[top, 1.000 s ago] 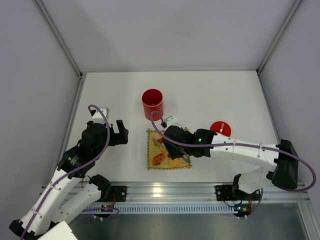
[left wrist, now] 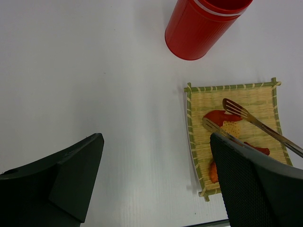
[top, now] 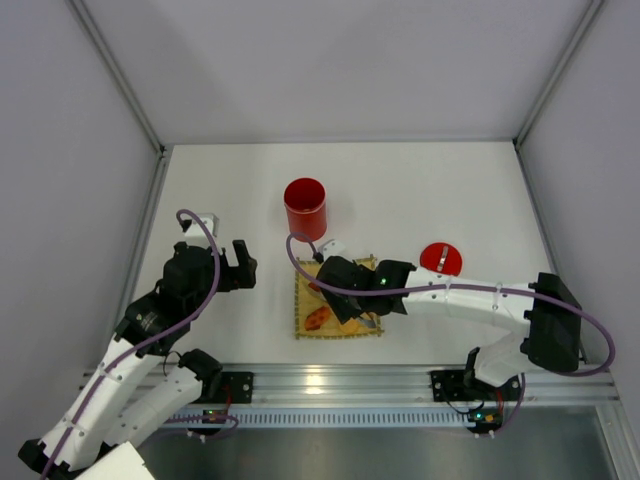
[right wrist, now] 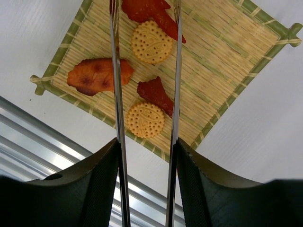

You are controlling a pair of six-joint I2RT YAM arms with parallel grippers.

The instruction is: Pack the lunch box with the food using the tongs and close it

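Note:
A square bamboo mat [right wrist: 222, 61] holds food pieces: two round biscuits [right wrist: 145, 119], an orange-brown piece [right wrist: 90, 75] and red-brown pieces [right wrist: 156, 94]. My right gripper hangs over the mat with its long metal tongs apart, the tips near the upper red piece; whether they touch it I cannot tell. My left gripper stands open left of the mat, nothing between its fingers. A red cylindrical container [top: 305, 208] stands behind the mat.
A red round lid [top: 441, 258] lies to the right of the mat, partly beside the right arm. The back and left of the white table are mostly clear. A metal rail runs along the front edge.
The right arm has moved left over the mat, by a small amount. The left arm and the objects outside the mat look unchanged.

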